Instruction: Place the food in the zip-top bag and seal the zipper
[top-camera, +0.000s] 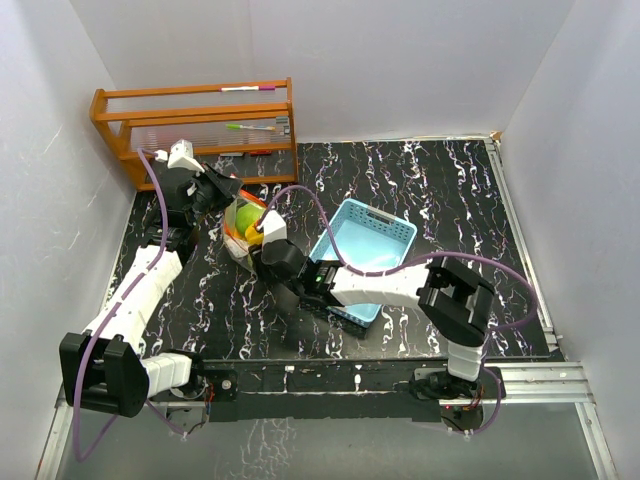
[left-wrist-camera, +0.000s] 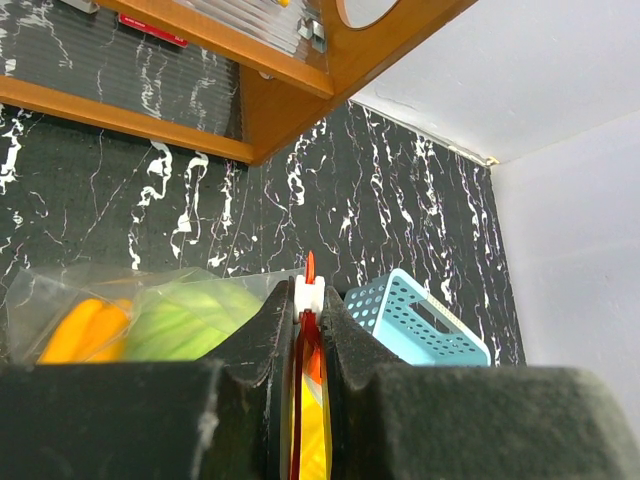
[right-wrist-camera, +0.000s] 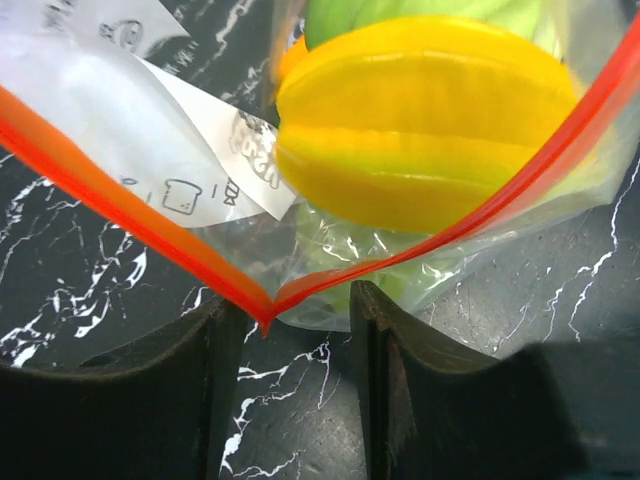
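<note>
The clear zip top bag has a red-orange zipper edge and its mouth gapes. Inside it are a yellow star-fruit-like piece, something green and, in the left wrist view, an orange item. My left gripper is shut on one end of the zipper edge, on the bag's far side. At the opposite corner, my right gripper stands part open, the pointed zipper corner by its left finger. A gap shows between its fingers.
A light blue basket stands just right of the bag, partly under my right arm. Behind the bag rises a wooden rack holding markers. The dark marbled table is clear at right.
</note>
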